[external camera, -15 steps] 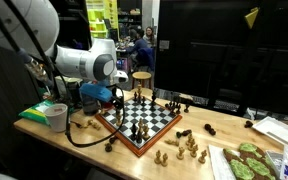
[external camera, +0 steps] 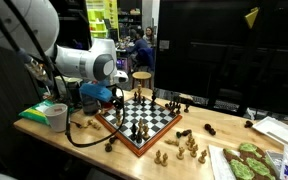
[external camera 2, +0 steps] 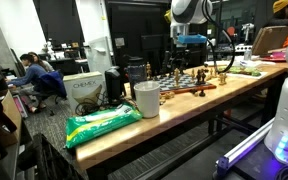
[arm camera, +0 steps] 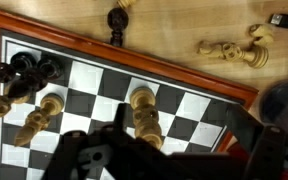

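A chessboard [external camera: 156, 117] with a reddish-brown border lies on the wooden table, carrying dark and tan pieces. My gripper is open over the board, its fingers [arm camera: 106, 148] set wide apart. Between them, closer to the left one in the wrist view, stands a tan chess piece [arm camera: 145, 120]; the gripper does not hold it. Two other tan pieces and two dark pieces [arm camera: 50, 68] are on the board at the left of that view. Outside the border lie a tan piece [arm camera: 224, 49] on its side and a dark piece [arm camera: 117, 25].
Several loose tan pieces [external camera: 193, 149] stand on the table right of the board. A green-topped tray [external camera: 246, 164] sits at the front right. A white cup [external camera 2: 148, 99] and a green bag [external camera 2: 102, 124] occupy the table's other end. Bare wood shows beyond the board.
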